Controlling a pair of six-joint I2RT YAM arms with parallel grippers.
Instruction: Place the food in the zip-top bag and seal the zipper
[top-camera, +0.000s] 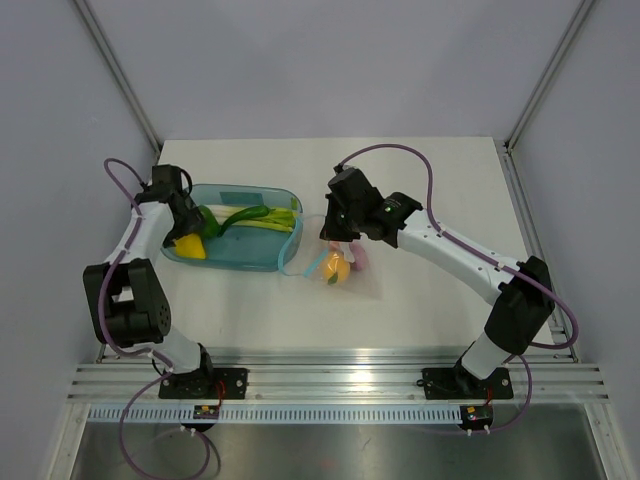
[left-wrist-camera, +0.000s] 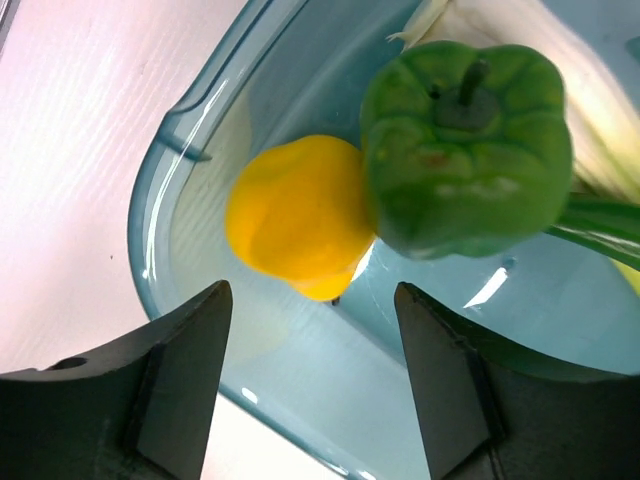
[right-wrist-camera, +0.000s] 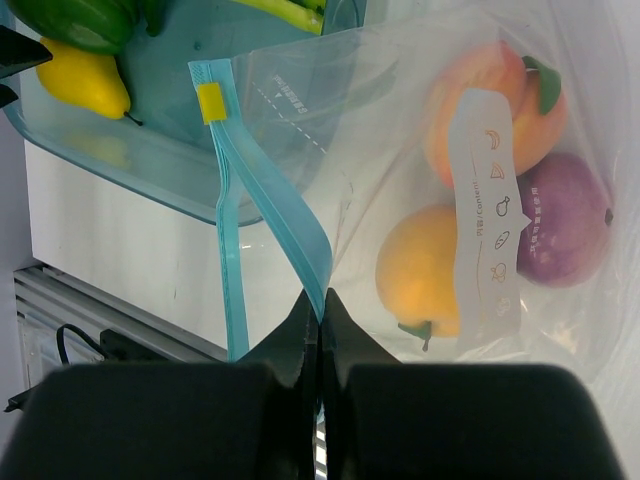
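A clear zip top bag (right-wrist-camera: 350, 190) lies open-mouthed with its blue zipper strip (right-wrist-camera: 290, 215). My right gripper is shut on the edge of that strip. Inside the bag are a peach (right-wrist-camera: 540, 135), an orange-yellow fruit (right-wrist-camera: 418, 270) and a purple fruit (right-wrist-camera: 565, 225), partly behind the printed label. My left gripper stands open above the left end of the blue tray (left-wrist-camera: 290, 395). A yellow pear (left-wrist-camera: 300, 215) rests in the tray just beyond its fingertips, with a green pepper (left-wrist-camera: 465, 150) touching it.
In the tray a long green vegetable (top-camera: 247, 214) and pale leafy stalks (top-camera: 275, 220) lie right of the pepper. The tray's right end reaches the bag's mouth. The white table (top-camera: 460, 170) is bare behind and right of the bag.
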